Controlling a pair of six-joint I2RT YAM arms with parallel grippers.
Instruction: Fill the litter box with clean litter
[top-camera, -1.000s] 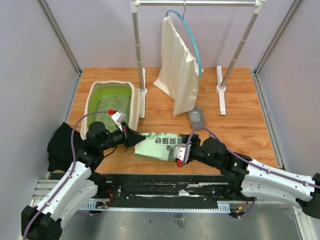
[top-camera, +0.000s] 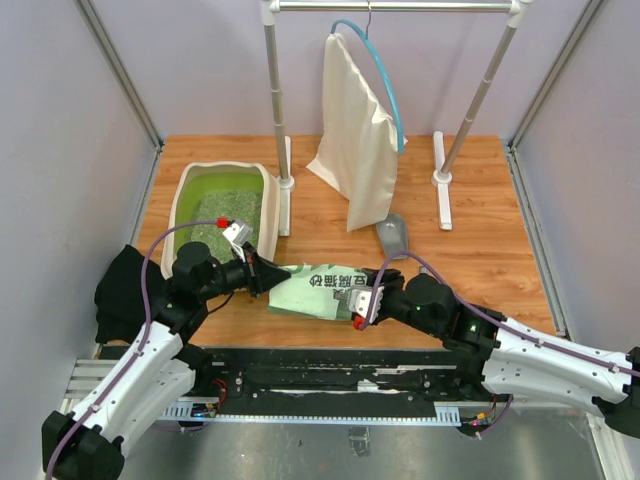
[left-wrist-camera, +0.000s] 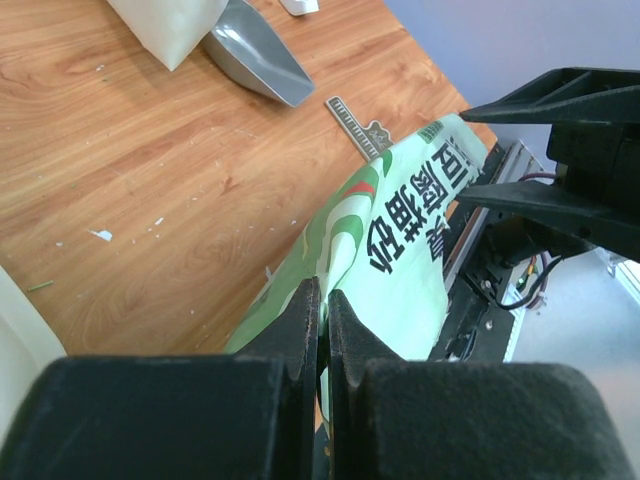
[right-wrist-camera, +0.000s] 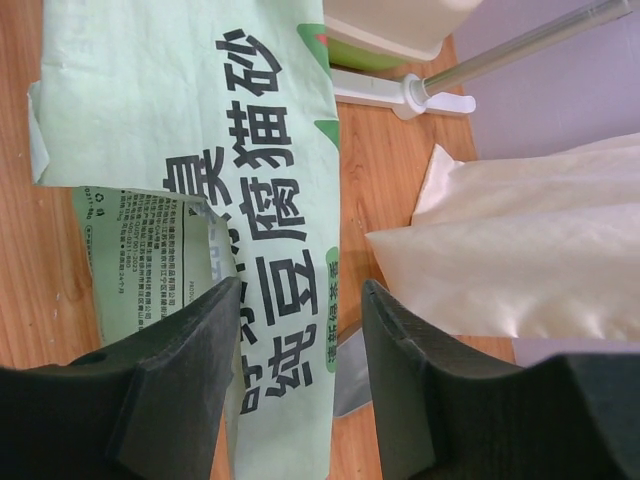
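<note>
A pale green litter bag (top-camera: 318, 291) with dark printed characters is stretched between both arms above the floor. My left gripper is shut on one end of it, pinching the gathered film. At the bag's other end, my right gripper is parted, its fingers (right-wrist-camera: 225, 310) on either side of the printed panel with a gap to the right of it. The bag's flap (right-wrist-camera: 110, 95) hangs folded out in the right wrist view. To the left, behind my left arm, stands the litter box (top-camera: 270, 205), with green granules (top-camera: 230, 190) inside.
A grey scoop (top-camera: 392, 234) lies on the wooden floor behind the bag. A cream cloth (top-camera: 352, 130) hangs from the rack (top-camera: 275, 75), whose feet flank it. A flat toothed tool (left-wrist-camera: 358, 128) is near the bag. Open floor lies at the right.
My right gripper's wrist has shifted very slightly against the bag. The left arm, bag and litter box look the same.
</note>
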